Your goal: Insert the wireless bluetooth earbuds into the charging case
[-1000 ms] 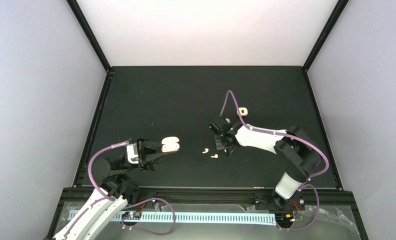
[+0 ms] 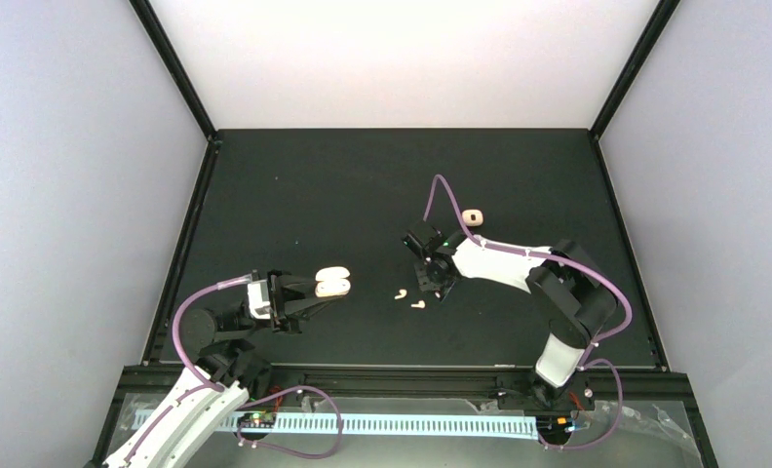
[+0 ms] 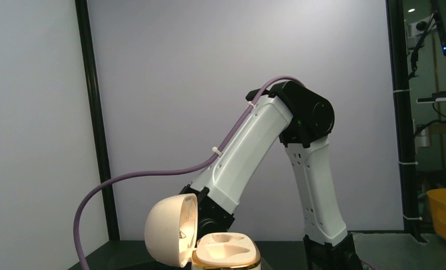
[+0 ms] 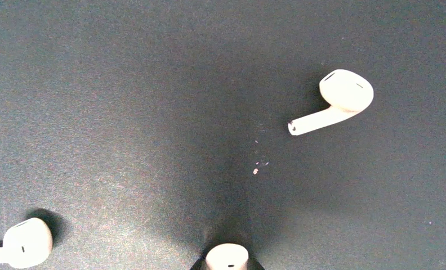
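The cream charging case point(image 2: 333, 288) is held by my left gripper point(image 2: 316, 292), which is shut on it. In the left wrist view the lid stands swung up beside the case body point(image 3: 226, 250), and its earbud hollows look empty. My right gripper is shut on a white earbud point(image 4: 227, 256), just at the lower edge of the right wrist view; only its rounded head shows. Two loose earbuds lie on the mat: one earbud point(image 4: 347, 93) with its full stem showing, and another earbud point(image 4: 29, 243) partly cut off at the left edge.
A second pale case point(image 2: 472, 216) sits shut behind the right gripper. Dark mat point(image 2: 363, 175) is open at the back and between the two arms. Tiny specks lie near the earbuds.
My right arm has shifted slightly left over the last second. The left arm, the case and the two loose earbuds have stayed put.
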